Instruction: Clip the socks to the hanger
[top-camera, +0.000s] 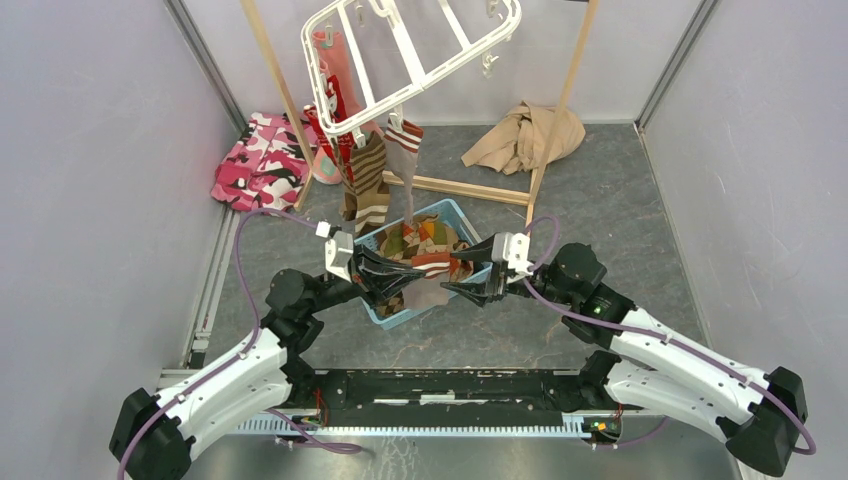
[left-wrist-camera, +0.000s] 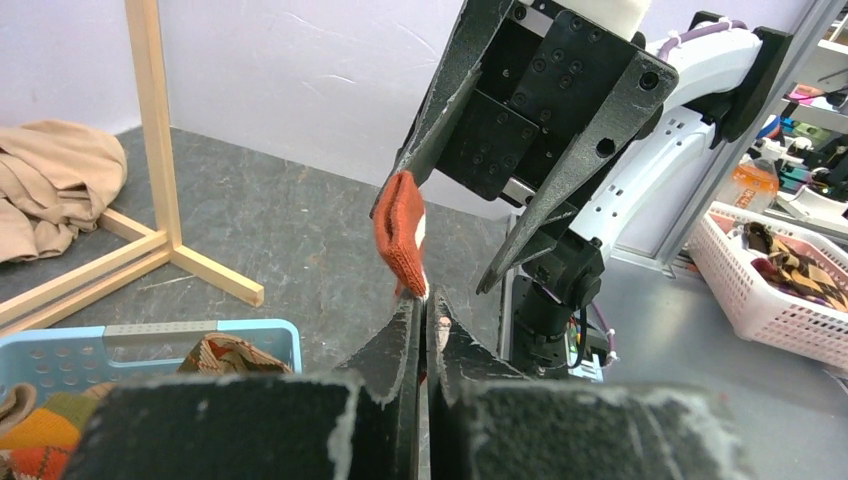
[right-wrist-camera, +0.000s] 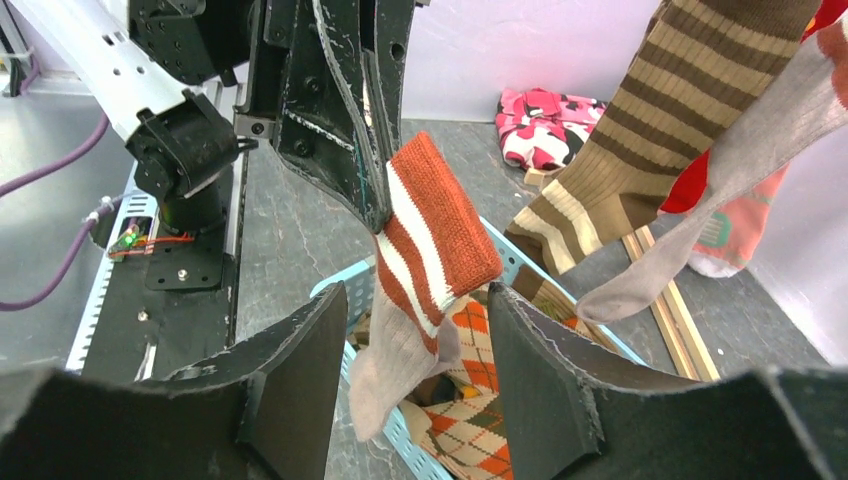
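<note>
My left gripper (top-camera: 410, 272) is shut on a grey sock with red-orange and white striped cuff (right-wrist-camera: 430, 230), held above a blue basket (top-camera: 450, 208) of patterned socks. The sock hangs down in the right wrist view. My right gripper (top-camera: 468, 272) stands open just right of that cuff, its fingers either side of it in the left wrist view. The white hanger (top-camera: 410, 75) is at the top of the top view, with socks hanging from it, including a brown striped sock (top-camera: 365, 180) and a grey one (top-camera: 403, 150).
Wooden stand bars (top-camera: 455, 190) lie behind the basket. A pink camouflage cloth (top-camera: 260, 165) lies at the back left, a tan cloth (top-camera: 525, 135) at the back right. Grey floor is clear on both sides.
</note>
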